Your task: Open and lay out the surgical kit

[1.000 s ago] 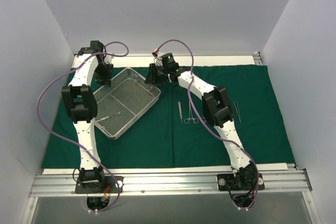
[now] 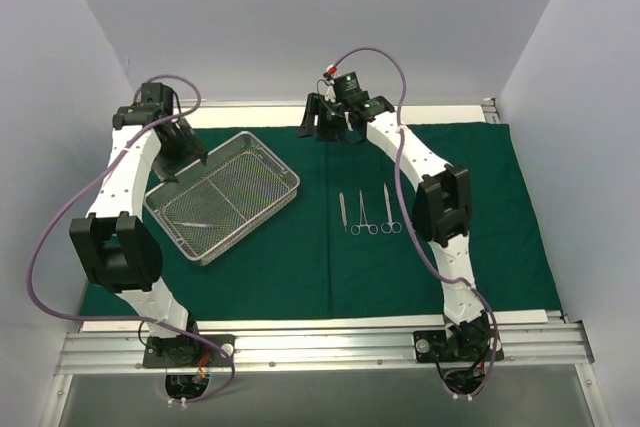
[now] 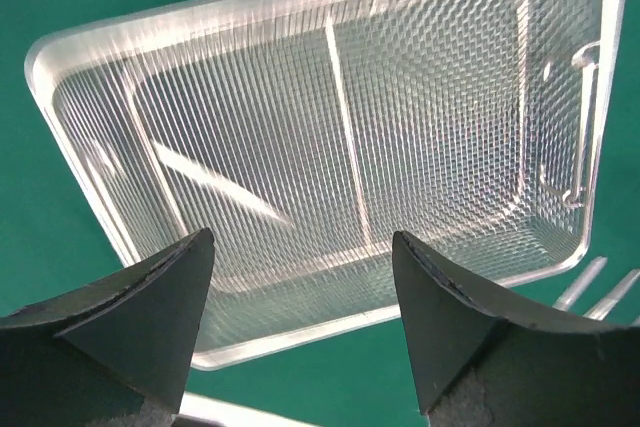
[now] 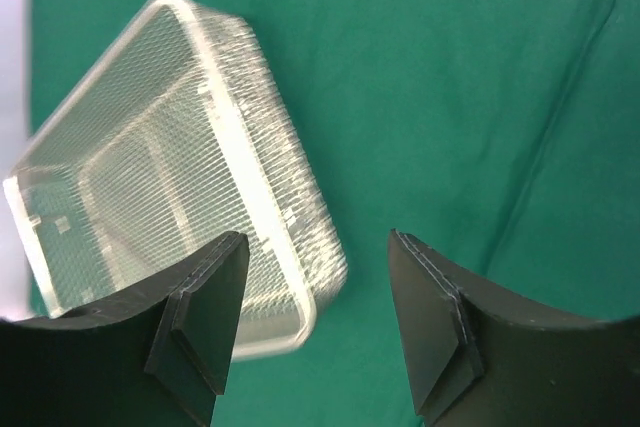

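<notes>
The mesh tray (image 2: 272,217) lies on the green cloth at the left, with a thin pale instrument (image 3: 215,179) inside. My left gripper is open above the tray, nothing between its fingers. My right gripper is open above and to the right of the tray's back end, also empty. Right of the tray, a slim handle (image 2: 343,211), scissor-like forceps (image 2: 363,227) and another ring-handled instrument (image 2: 389,227) lie in a row on the cloth.
The green cloth (image 2: 480,277) is clear along the front. Walls bound both sides, and a white table edge (image 2: 250,117) runs behind.
My left gripper has moved toward the front-left over the tray. My right gripper has moved right, away from it. The tray sits slightly lower-left than one second ago.
</notes>
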